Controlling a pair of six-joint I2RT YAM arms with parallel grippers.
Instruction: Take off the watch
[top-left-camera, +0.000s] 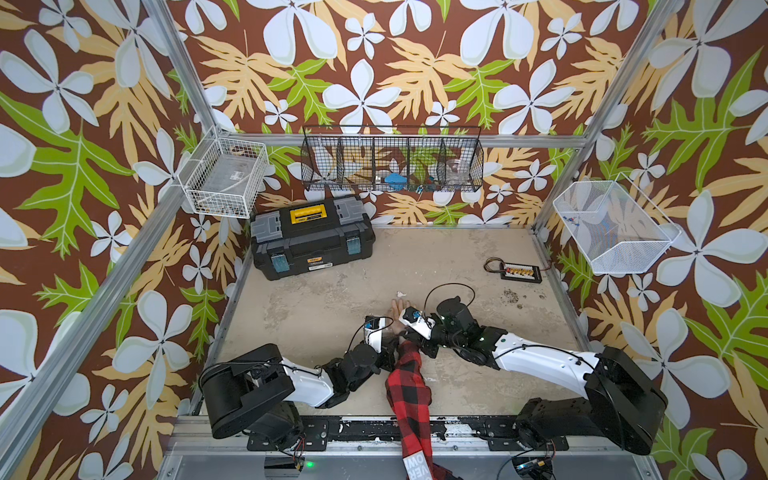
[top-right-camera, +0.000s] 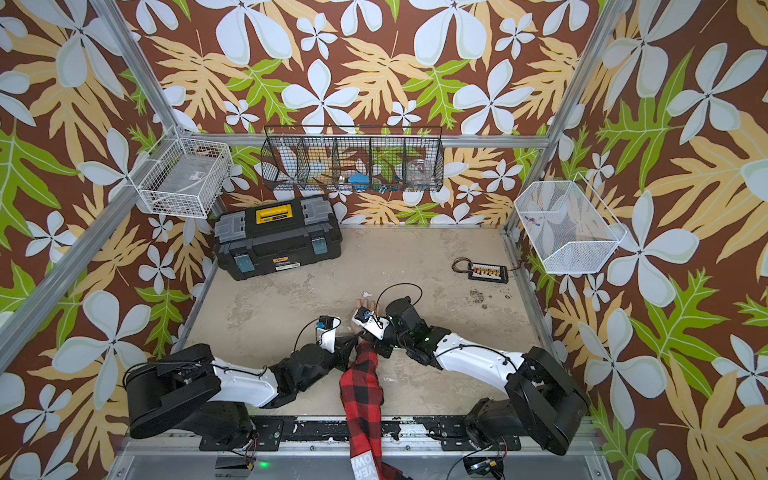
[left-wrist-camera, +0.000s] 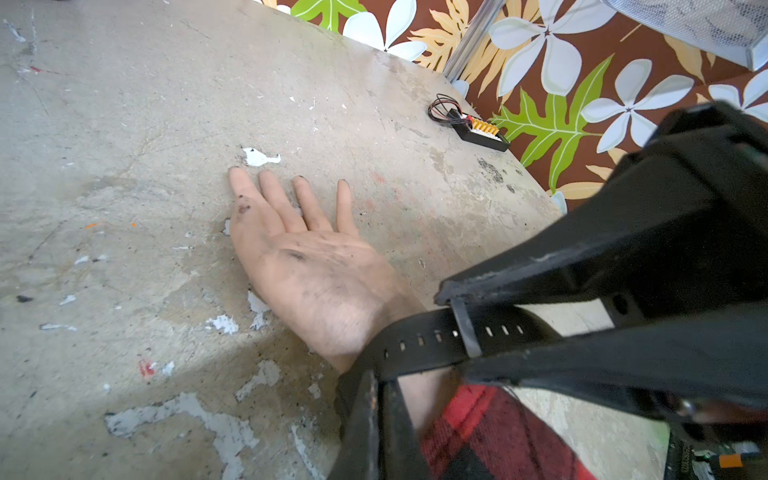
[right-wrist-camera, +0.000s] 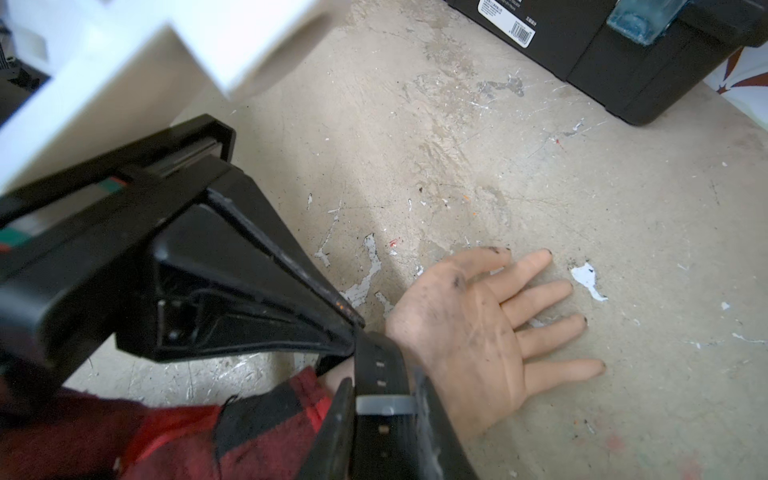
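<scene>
A black watch strap (left-wrist-camera: 436, 336) with punched holes circles the wrist of a hand (left-wrist-camera: 320, 272) lying palm up. A grey loop (right-wrist-camera: 385, 405) crosses the strap. My right gripper is part open; its fingers stand either side of the strap at the loop. My left gripper is shut, its tips against the strap's edge at the thumb side of the wrist. Whether a thin bit of strap is pinched there cannot be told. The watch face is hidden under the wrist. In the top left view both grippers crowd the wrist, so the strap hardly shows.
A red-black checked sleeve (top-left-camera: 409, 380) runs from the wrist to the front edge. A black toolbox (top-left-camera: 312, 248) stands at the back left, and a small black box with a cable (top-left-camera: 521, 273) lies at the back right. The table between them is bare.
</scene>
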